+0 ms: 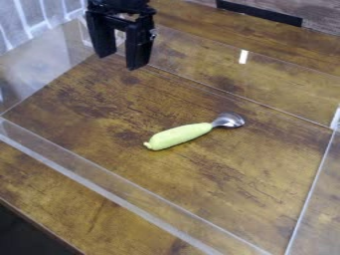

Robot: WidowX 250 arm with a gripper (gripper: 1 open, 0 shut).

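Observation:
My black gripper hangs at the upper left of the camera view, its two fingers spread open and empty. A spoon with a pale yellow-green handle and a metal bowl lies on the wooden board, below and right of the gripper, apart from it.
A clear plastic walled enclosure surrounds the wooden surface, which is otherwise bare around the spoon. White railing-like bars stand at the back left, and a dark strip lies at the back right.

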